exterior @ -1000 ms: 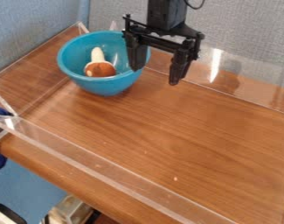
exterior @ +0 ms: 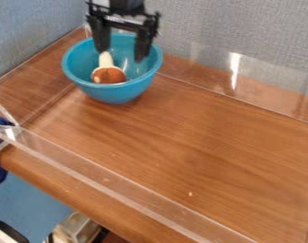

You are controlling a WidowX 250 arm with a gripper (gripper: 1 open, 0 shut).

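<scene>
My black gripper (exterior: pixel 123 36) is over the turquoise bowl (exterior: pixel 134 85) at the upper left of the camera view, its two fingers apart and pointing down, reaching to about the rim. In the bowl lies a toy mushroom with a pale, elongated stem (exterior: pixel 105 59) and a round orange-brown cap (exterior: pixel 109 75). The gripper partly covers the back of the bowl.
The wooden table (exterior: pixel 194 161) is clear across the middle and right. Transparent edging runs along its sides, with a grey wall behind. At the lower left, outside the table, are dark blue and metal objects, partly cut off.
My gripper has moved left from beside the bowl to over it, and a little up in the view. The bowl and its contents look unmoved.
</scene>
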